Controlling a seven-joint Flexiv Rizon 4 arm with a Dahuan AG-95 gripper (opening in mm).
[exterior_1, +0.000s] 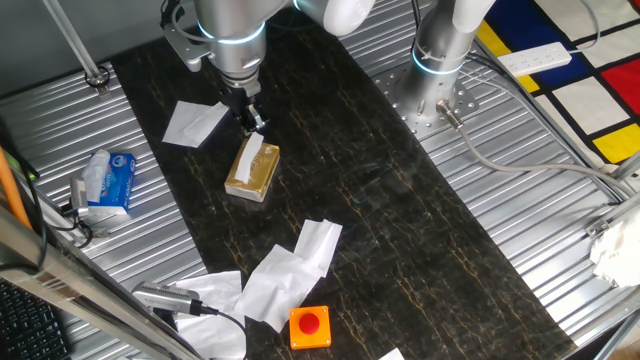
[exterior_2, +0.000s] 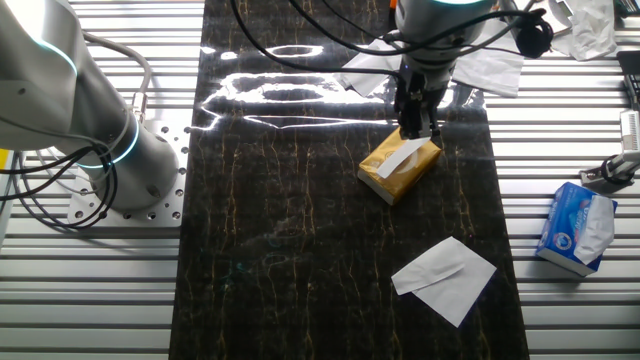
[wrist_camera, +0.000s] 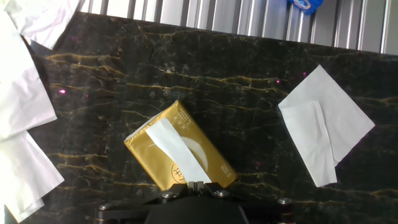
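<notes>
A gold tissue pack (exterior_1: 262, 180) lies on the dark marbled table, a white tissue (exterior_1: 249, 158) sticking out of its top. My gripper (exterior_1: 257, 126) points down at the pack's end nearest the arm. In the wrist view, the gripper's fingertips (wrist_camera: 192, 185) are close together at the bottom centre, and the gripper looks shut. The tissue strip (wrist_camera: 177, 149) runs diagonally over the gold pack (wrist_camera: 205, 146) and reaches those tips. Whether any of it is pinched between them cannot be made out. From the other side, the gripper (exterior_2: 413, 132) hides part of the strip's end.
A loose folded tissue (exterior_2: 446, 279) lies beside the pack. More white sheets (exterior_1: 280, 285) spread towards an orange box with a red button (exterior_1: 310, 327). A blue tissue pack (exterior_1: 113, 185) rests on the ribbed metal surface. Black cables (exterior_2: 330, 70) hang near the arm. The table's middle is clear.
</notes>
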